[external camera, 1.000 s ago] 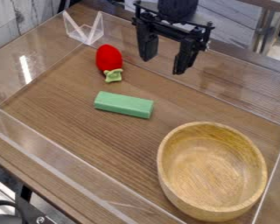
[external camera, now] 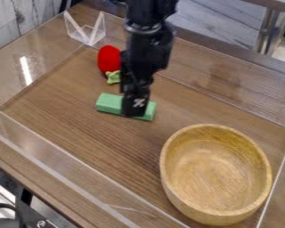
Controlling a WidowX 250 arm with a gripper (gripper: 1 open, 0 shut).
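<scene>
My black gripper (external camera: pixel 132 94) hangs over the middle-left of the table, fingers pointing down on either side of the upper part of a green block (external camera: pixel 110 104). It is open; whether the fingers touch the block is hard to tell. The block lies flat on the wooden table (external camera: pixel 74 151), partly hidden by the fingers.
A red object (external camera: pixel 108 60) with a small green part lies behind, partly hidden by the arm. A clear V-shaped piece (external camera: pixel 85 28) stands at the back left. A large wooden bowl (external camera: pixel 215 174) fills the front right. The left front is clear.
My gripper has come forward and down from the back centre to the green block. The objects on the table look unmoved.
</scene>
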